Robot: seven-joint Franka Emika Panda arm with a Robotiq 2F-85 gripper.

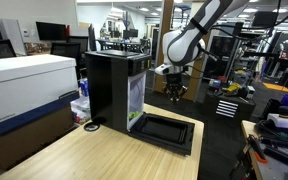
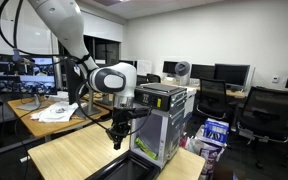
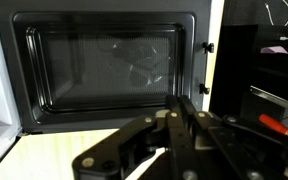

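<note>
A dark microwave-like appliance stands on the wooden table with its light-coloured inside uncovered. Its black door, seen from above with its framed window in the wrist view, lies folded down flat in front. Something green is inside the appliance, only partly visible. My gripper hangs above the door, apart from it; in the second exterior view the gripper is small and dark. Its fingers are together in the wrist view, with nothing showing between them.
White and brown boxes are stacked at the left of the table. A small black disc lies near the appliance. Bare tabletop is free in front. A red-handled item lies off to the right.
</note>
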